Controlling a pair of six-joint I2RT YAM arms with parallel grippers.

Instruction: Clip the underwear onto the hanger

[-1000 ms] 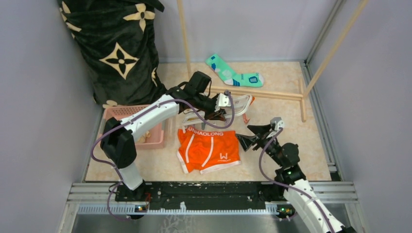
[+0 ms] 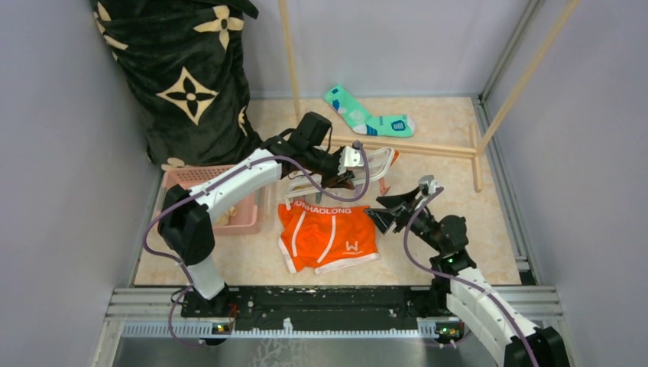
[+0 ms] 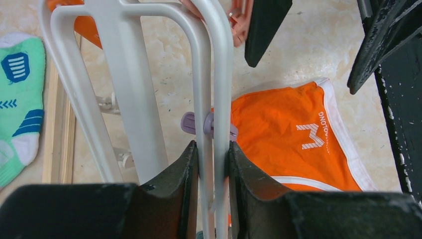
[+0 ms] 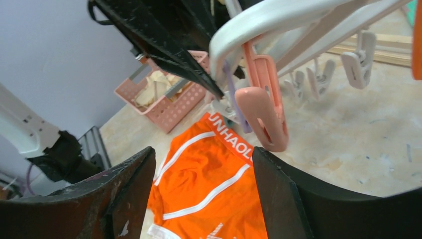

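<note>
Orange underwear [image 2: 325, 237] with a white hem lies flat on the table, its lettered waistband towards the hanger. Above its far edge my left gripper is shut on the white hanger [image 3: 134, 89], gripping its twin bars. A pink clip [image 4: 263, 112] and a purple clip [image 4: 236, 99] hang from the hanger near the right gripper's view; white clips [image 4: 361, 62] hang farther along. My right gripper [image 2: 372, 212] is part open beside the underwear's right side. Between its fingers nothing is held; the underwear and the pink clip show beyond them.
A green sock [image 2: 367, 115] lies at the back, behind a wooden bar [image 2: 428, 147]. The pink basket [image 2: 248, 218] stands left of the underwear, and a dark patterned bag [image 2: 183, 84] fills the back left. Bare table lies to the right.
My right gripper has shifted slightly left, towards the underwear and hanger. The left arm and the underwear look unmoved.
</note>
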